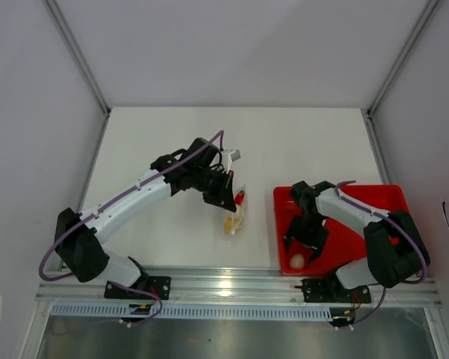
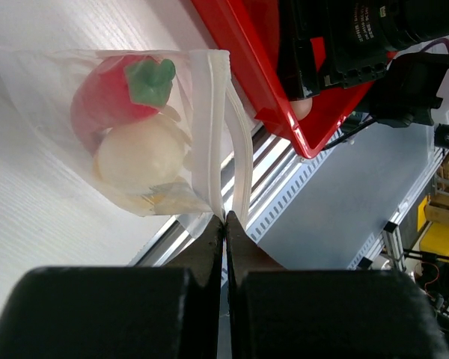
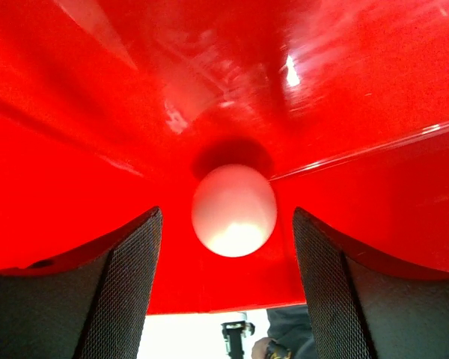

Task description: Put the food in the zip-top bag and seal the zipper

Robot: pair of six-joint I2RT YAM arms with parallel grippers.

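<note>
My left gripper is shut on the rim of the clear zip top bag [image 2: 209, 134]. In the left wrist view, the bag's mouth stands open, and inside are a red food piece with a green top [image 2: 108, 101] and a pale round one [image 2: 142, 153]; a yellowish bit also shows through the plastic. A pinkish, egg-like ball [image 3: 234, 217] rests at the bottom of the red bin [image 1: 344, 247], by its wall. Over it my right gripper stands open, one finger on each side, with gaps between the ball and both fingers.
The red bin's wall [image 2: 239, 60] rises between the bag and the ball. Bare white table [image 1: 299, 142] stretches behind and left of the bag. A metal rail [image 1: 224, 277] runs along the front edge.
</note>
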